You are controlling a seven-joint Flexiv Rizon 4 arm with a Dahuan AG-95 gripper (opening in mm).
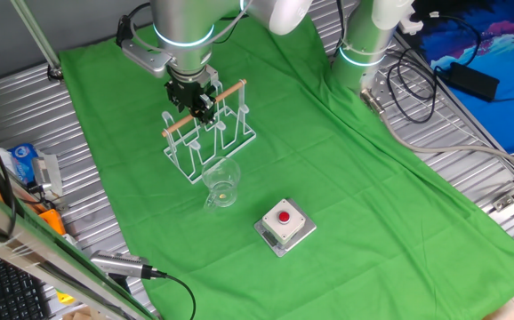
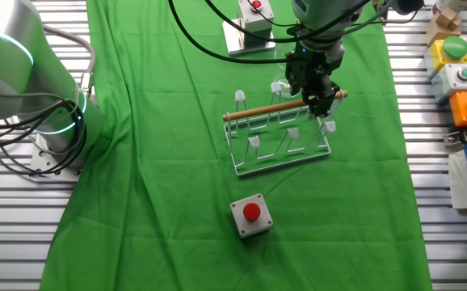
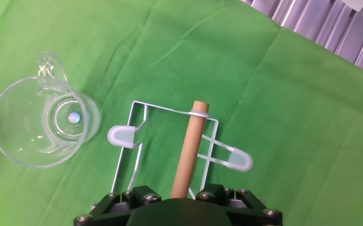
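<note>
A white wire rack [image 1: 195,173] with a wooden bar [image 1: 232,91] along its top stands on the green cloth. My gripper [image 1: 205,114] points down at this rack, close over the bar; exterior view 2 has the gripper [image 2: 321,103] near one end of the bar. In the wrist view the wooden bar [image 3: 190,147] runs up to between the two finger linkages, whose tips are hidden, so whether they touch or grip it is unclear. A clear glass mug [image 3: 40,125] stands upright beside the rack, apart from my gripper, its handle pointing away from me.
In exterior view 1, a box with a red button [image 1: 284,218] sits on a metal plate near the mug. Another red-button box [image 2: 251,215] lies on the rack's other side in exterior view 2. Cables hang across that view. Much of the green cloth [image 1: 373,240] is clear.
</note>
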